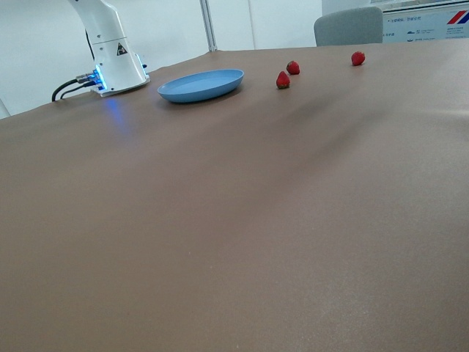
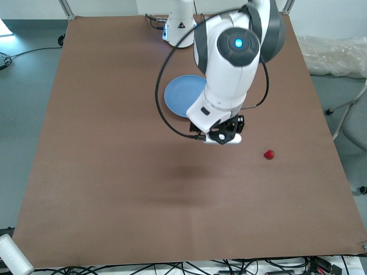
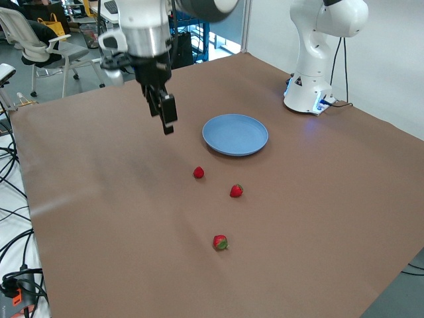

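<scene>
My gripper [image 2: 221,130] hangs over the table [image 2: 143,172]; in the right view its dark fingers [image 3: 165,112] are high left of the blue plate [image 3: 234,134], and whether they are open cannot be told. The plate [image 2: 180,91] is empty and partly behind my arm in the left view. Three strawberries lie in front of it: [image 3: 199,172] one nearest the plate, a second strawberry [image 3: 236,190], and a third strawberry [image 3: 220,242] farther off. The left view shows only one strawberry [image 2: 269,154], the others being hidden by my arm. All three also show in the top view.
My white arm base [image 3: 306,93] stands behind the plate. Cables run along the table's edge. A grey chair [image 2: 358,120] is beside the table at the right in the left view. Much of the tabletop is clear.
</scene>
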